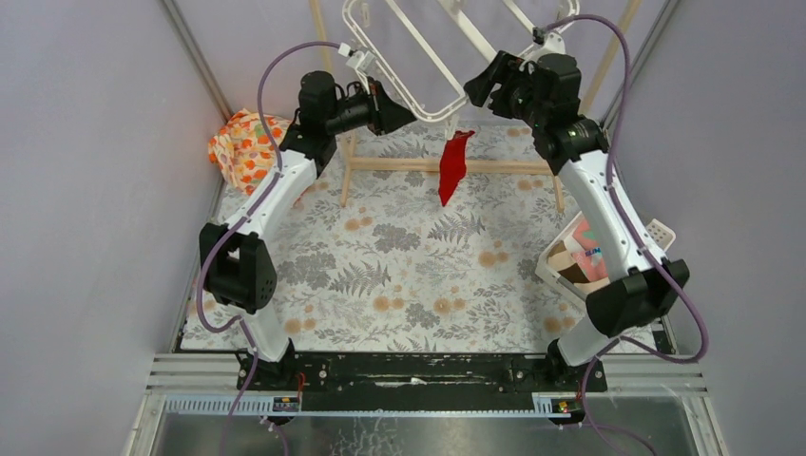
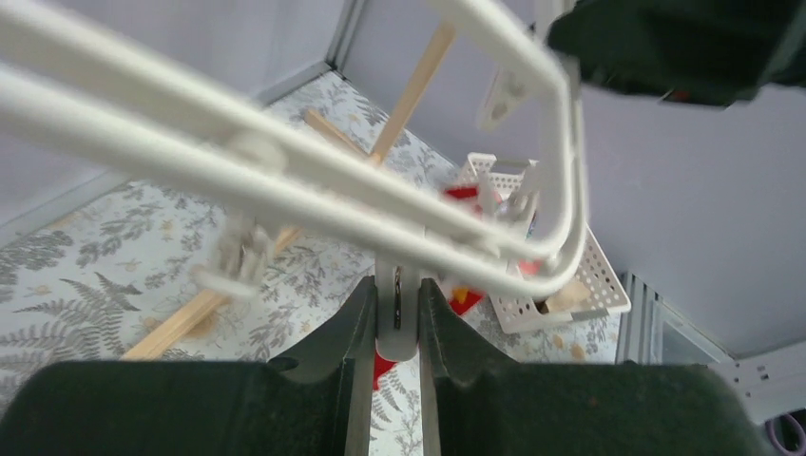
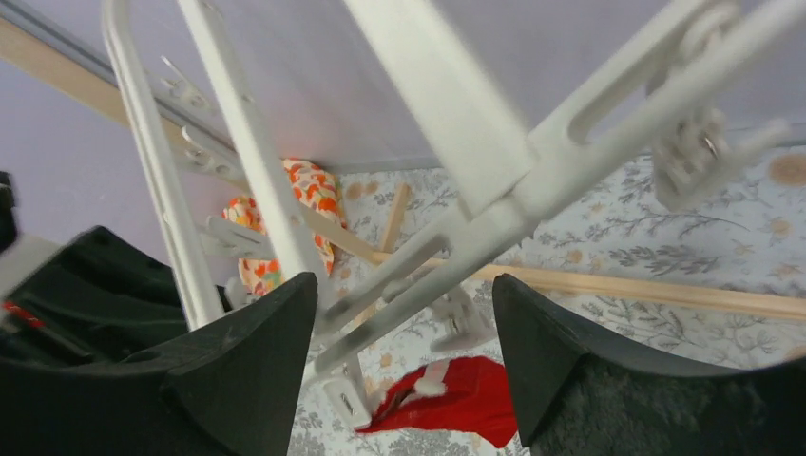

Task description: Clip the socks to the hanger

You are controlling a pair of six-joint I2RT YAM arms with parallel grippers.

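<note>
A white clip hanger (image 1: 428,112) hangs at the back centre, with a red sock (image 1: 452,166) hanging beneath its lower corner. My left gripper is shut on a white clip at the hanger's near rail; red cloth shows behind it. My right gripper (image 1: 489,81) is raised by the hanger's right part; in the right wrist view it stands open around a slanting rail, above and before the red sock (image 3: 456,399). Whether the sock is fixed in a clip is unclear.
A white basket (image 1: 551,266) with socks stands at the right. An orange patterned cloth (image 1: 238,152) lies at the back left. Wooden stand bars (image 1: 399,163) cross behind the hanger. The middle of the patterned floor is clear.
</note>
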